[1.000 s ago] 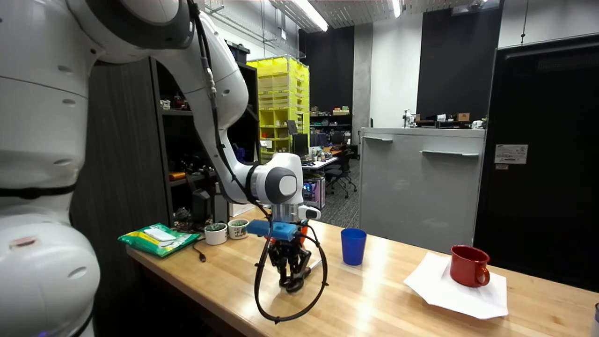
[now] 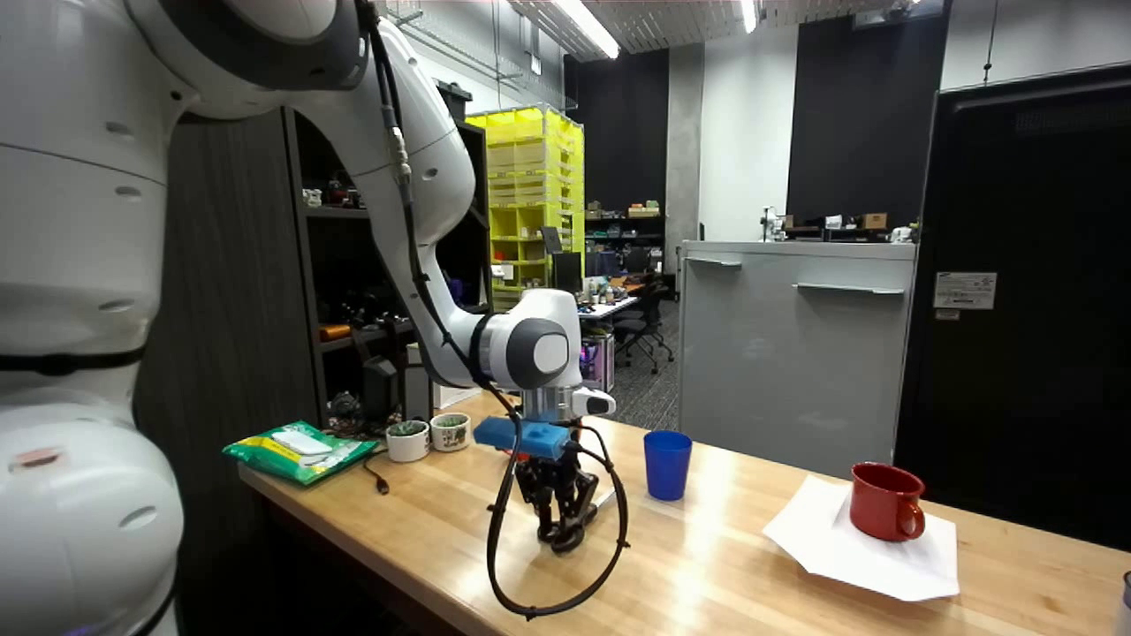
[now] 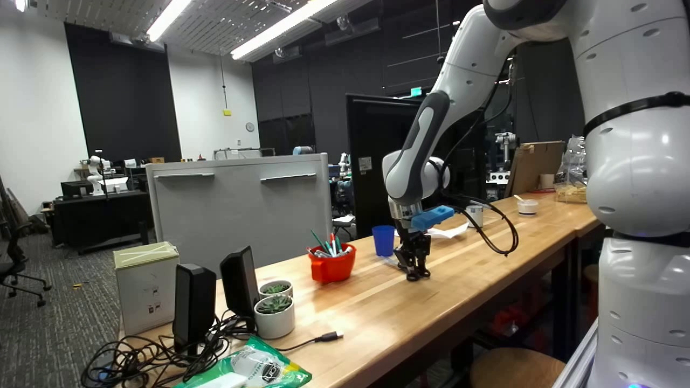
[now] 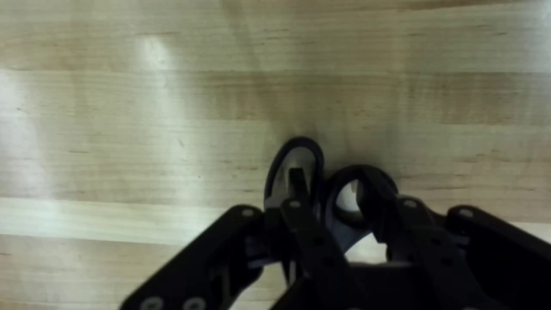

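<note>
A pair of scissors with black looped handles (image 4: 361,169) lies low over the wooden table. My gripper points down at it, one finger in the left loop and the other at the right loop. It is shut on the handles, with the inner sides of both loops between its fingers. Exterior view 1 has the gripper (image 2: 559,509) close above the tabletop, and a bit of pale blade shows behind it. From the other side, the gripper (image 3: 414,257) hides most of the scissors. Whether they touch the table is hard to tell.
Close behind the gripper stands a blue cup (image 2: 667,466). A red mug (image 2: 886,503) rests on white paper (image 2: 822,541) to the right. An orange-red container (image 3: 332,265) holds pens. Potted plants (image 3: 274,316) and a green packet (image 2: 302,451) occupy one end. The table's front is bare.
In exterior view 1, my gripper has shifted slightly to the right, and the scissors' handles have moved with it. The cup, mug and paper have stayed put.
</note>
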